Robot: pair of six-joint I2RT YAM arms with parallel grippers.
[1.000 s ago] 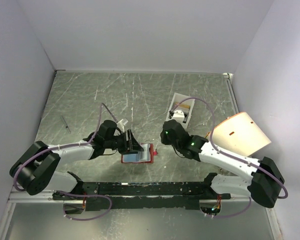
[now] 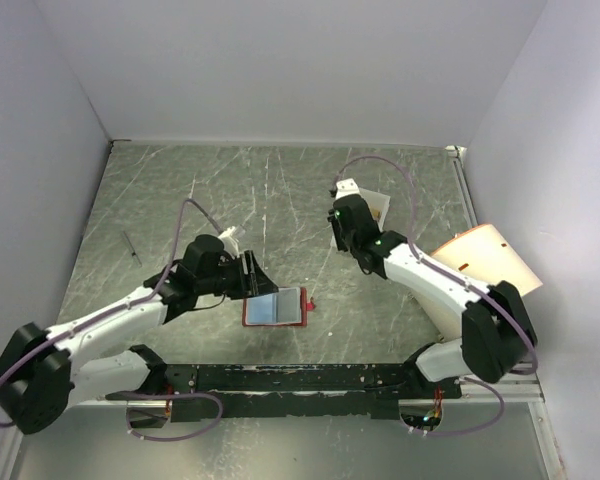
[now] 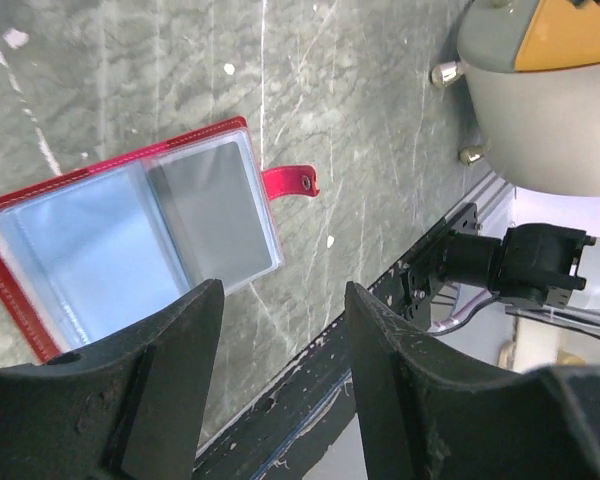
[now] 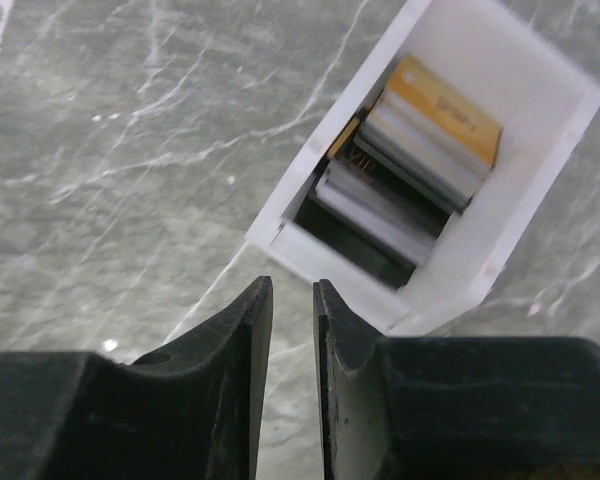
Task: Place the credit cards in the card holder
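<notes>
The card holder (image 3: 100, 250) lies open on the table, red with blue and grey pockets and a snap strap (image 3: 290, 181). My left gripper hangs over it, open and empty. A white box (image 4: 515, 190) holds several cards (image 4: 420, 135) in a stack, the top one orange. My right gripper is just beside the box's near end, its two fingertips a small distance apart, with nothing seen between them. In the top view the right arm covers part of that box.
Clear marble table (image 2: 160, 190) surrounds both objects. At the right edge stands a tan-and-white panel (image 2: 490, 260). Walls bound the table at the back and sides.
The right arm has moved up the table from beside the card holder to over the white box. The left arm has drawn slightly back toward the left and front.
</notes>
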